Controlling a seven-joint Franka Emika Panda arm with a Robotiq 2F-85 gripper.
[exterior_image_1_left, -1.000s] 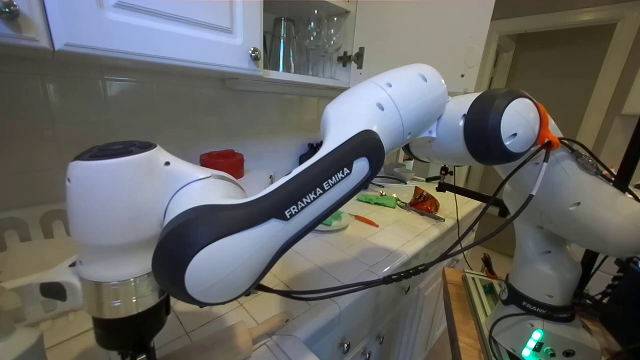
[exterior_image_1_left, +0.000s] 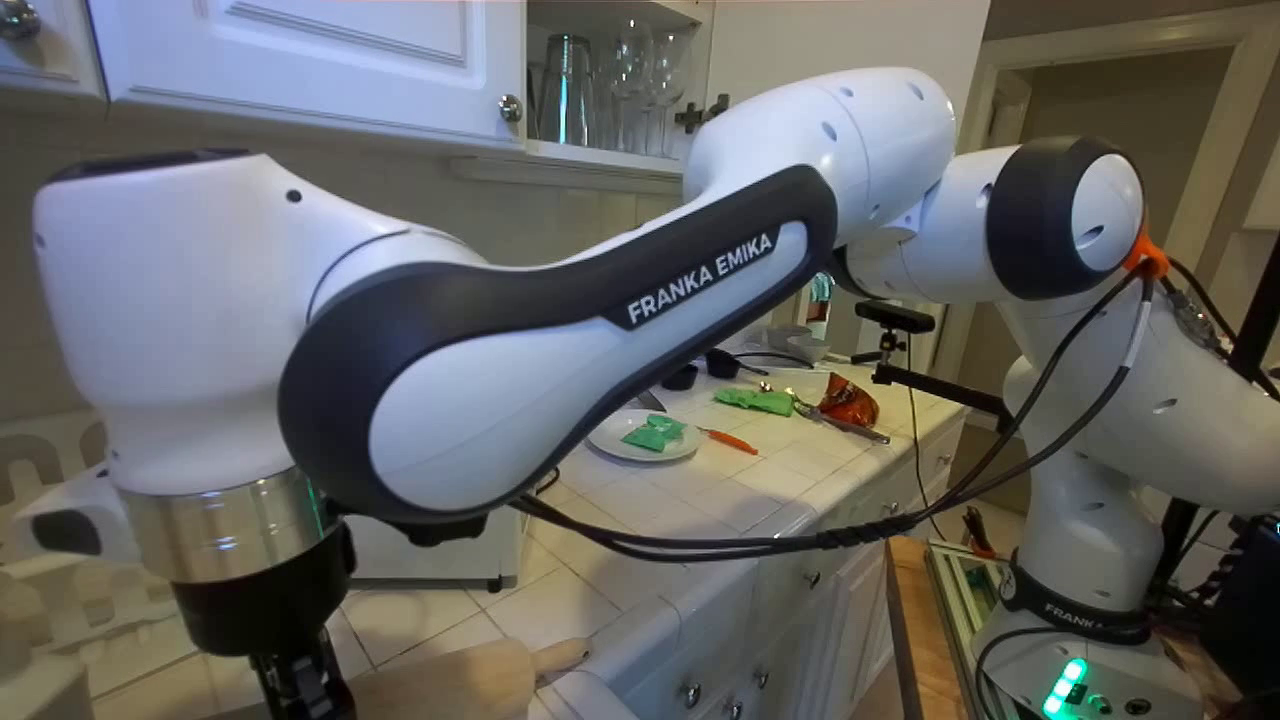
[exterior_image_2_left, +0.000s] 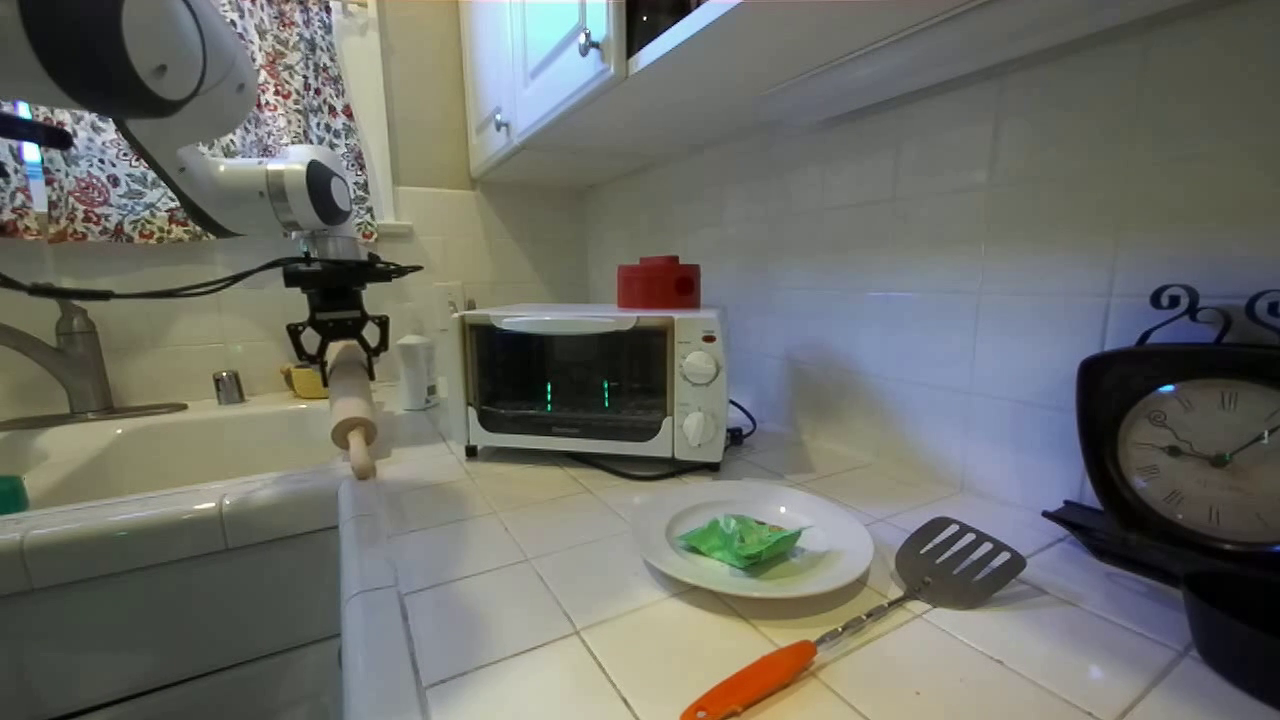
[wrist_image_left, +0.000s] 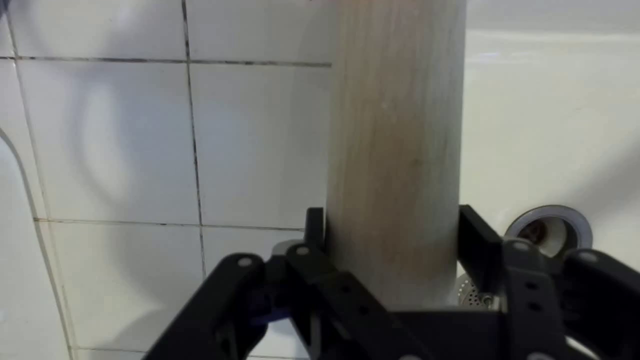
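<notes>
A pale wooden rolling pin (wrist_image_left: 396, 150) runs up the wrist view, with a black finger against each side of its barrel. My gripper is shut on it. In the second exterior view the rolling pin (exterior_image_2_left: 351, 402) hangs below the gripper (exterior_image_2_left: 342, 350), one handle pointing toward that camera. It is over the strip between sink and counter. The first exterior view shows the gripper (exterior_image_1_left: 306, 690) at the bottom edge, its fingertips cut off, with the pin's barrel and handle (exterior_image_1_left: 560, 655) reaching to the right.
The white sink (exterior_image_2_left: 270, 420) lies beside the pin, its drain (wrist_image_left: 549, 231) showing below. A toaster oven (exterior_image_2_left: 588, 384) stands against the back. Nearer are a plate (exterior_image_2_left: 672, 564) with a green packet (exterior_image_2_left: 740, 540), a slotted spatula (exterior_image_2_left: 960, 564) and a clock (exterior_image_2_left: 1200, 444).
The arm has risen, its forearm higher in the first exterior view and its wrist shifted left. The rolling pin shows slightly farther right, still with the gripper.
</notes>
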